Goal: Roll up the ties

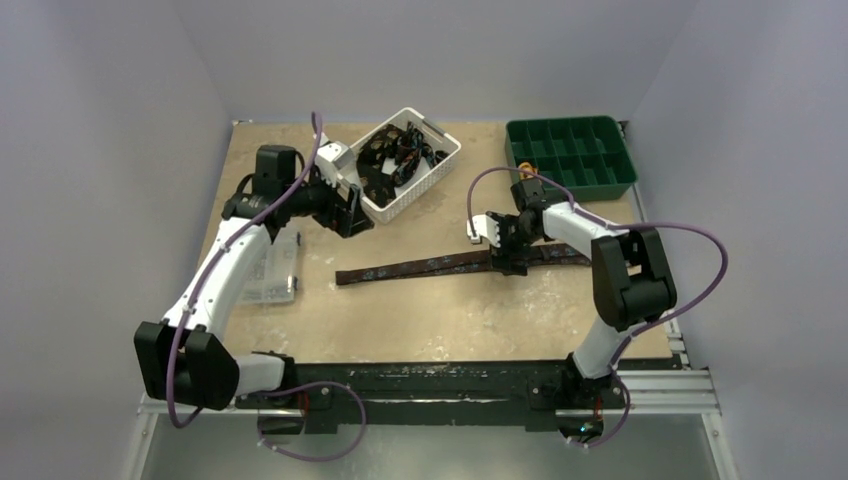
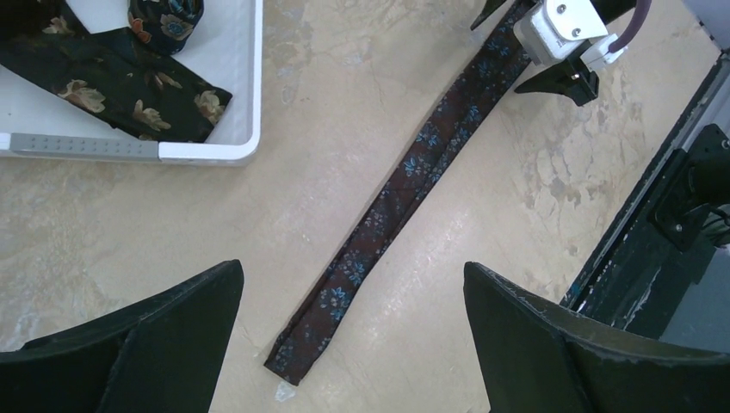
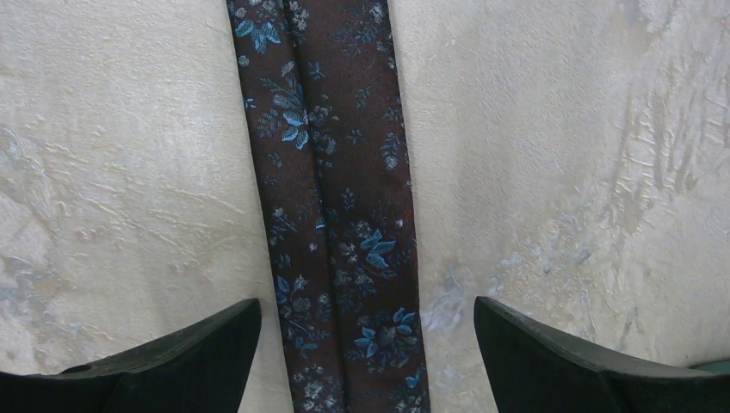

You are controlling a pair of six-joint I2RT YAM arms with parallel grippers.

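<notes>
A dark brown tie with blue flowers [image 1: 411, 270] lies stretched lengthwise across the table, as also shows in the left wrist view [image 2: 379, 225]. My right gripper [image 1: 508, 263] is low over its right part; in the right wrist view the fingers [image 3: 181, 366] stand apart on either side of the tie [image 3: 344, 215], not closed on it. My left gripper [image 1: 352, 220] hangs open near the white basket, left of and above the tie, nothing between its fingers.
A white basket [image 1: 430, 185] of dark ties stands at the back middle. A green compartment box [image 1: 600, 180] with a yellow roll is at back right. A clear container [image 1: 265, 290] lies on the left. The front middle of the table is free.
</notes>
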